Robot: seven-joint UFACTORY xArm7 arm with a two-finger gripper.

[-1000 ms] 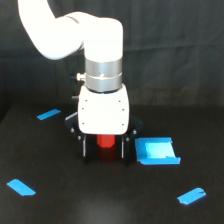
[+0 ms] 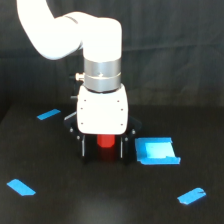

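My white arm reaches down from the top, and the gripper (image 2: 102,146) hangs over the black surface at the middle of the camera view. A red object (image 2: 106,139) sits low behind the gripper, partly hidden by it, between or just beyond the fingers. I cannot tell whether the fingers touch it.
A blue taped shape (image 2: 157,152) lies right of the gripper. Short blue tape strips lie at the back left (image 2: 49,114), front left (image 2: 21,187) and front right (image 2: 192,195). The dark surface around them is mostly clear.
The gripper has shifted very slightly; the red object and tape look the same.
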